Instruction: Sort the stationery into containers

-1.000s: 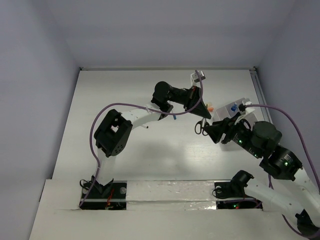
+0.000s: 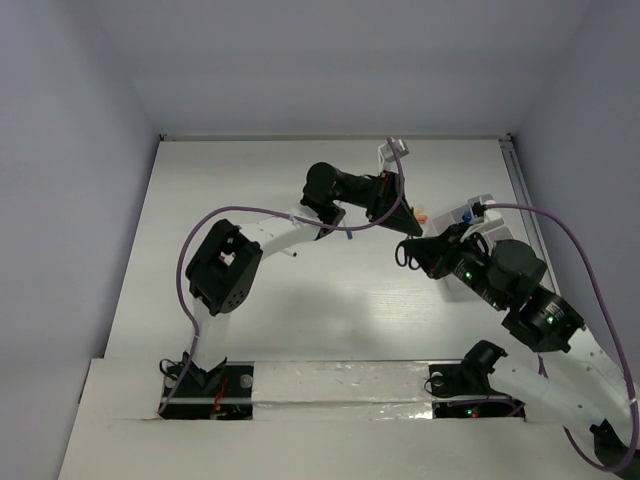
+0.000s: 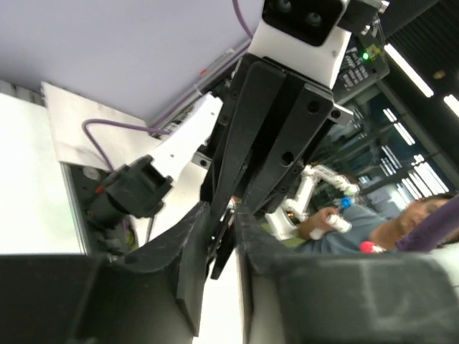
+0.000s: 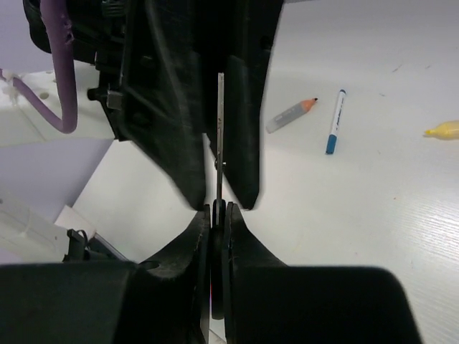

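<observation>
Black scissors [image 2: 404,254] hang between the two grippers near the board's right side, with my right gripper [image 2: 428,250] shut on them. In the right wrist view the thin blade [image 4: 219,129] rises between the fingers of my left gripper [image 2: 400,222], which are part open around it; whether they touch it is unclear. A grey marker with orange tip [image 4: 290,115], a blue-capped pen [image 4: 336,122] and a yellow item [image 4: 442,130] lie on the white board.
A clear container [image 2: 480,210] with compartments stands at the right behind my right gripper. The board's front middle [image 2: 330,320] is clear. Purple cables loop over both arms.
My right gripper has moved left and toward the back, in to the scissors, and has shut on them. The left arm is almost still.
</observation>
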